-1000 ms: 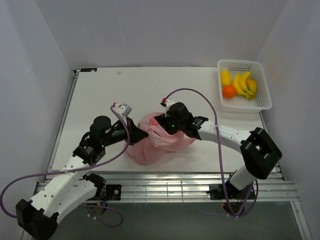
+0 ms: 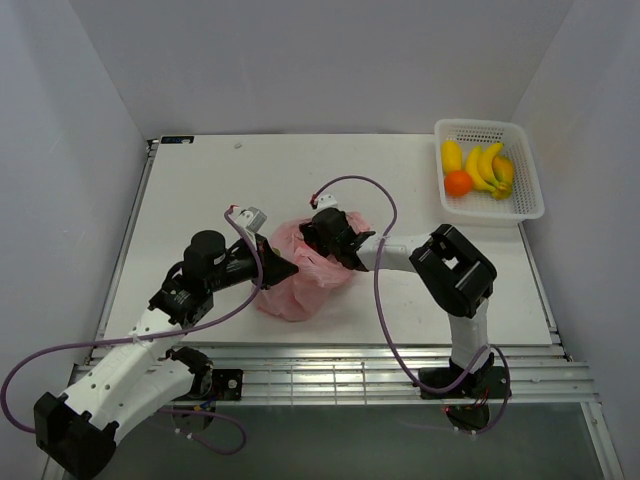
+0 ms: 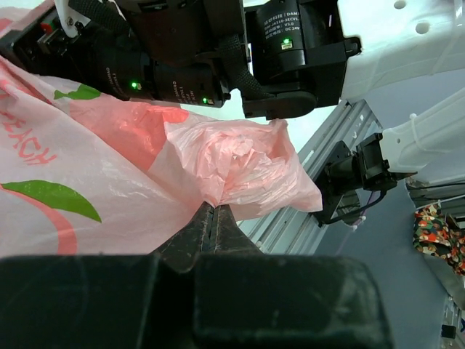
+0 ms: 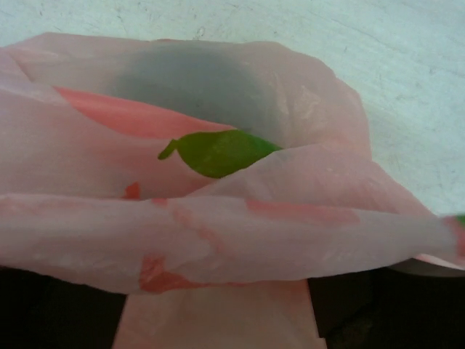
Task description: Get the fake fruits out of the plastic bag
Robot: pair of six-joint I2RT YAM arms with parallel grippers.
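The pink plastic bag (image 2: 305, 290) lies crumpled at mid-table under both grippers. My left gripper (image 2: 290, 270) is shut, pinching the bag's film; in the left wrist view its fingertips (image 3: 210, 211) meet at a bunched fold. My right gripper (image 2: 308, 232) is down at the bag's upper part; in the right wrist view pink film (image 4: 218, 240) covers its fingers, which stand apart at the bottom, tips hidden. A dark shape shows through the film there. No fruit can be made out clearly in the bag.
A white basket (image 2: 450, 205) at the back right holds bananas (image 2: 488, 160), an orange (image 2: 458, 183) and other yellow fruit. The table (image 2: 200, 170) is clear at the back left and front right.
My right arm has swung round, its elbow moving left and up, with the gripper shifting slightly left over the bag. The bag's right side has drawn in. The left arm is nearly still.
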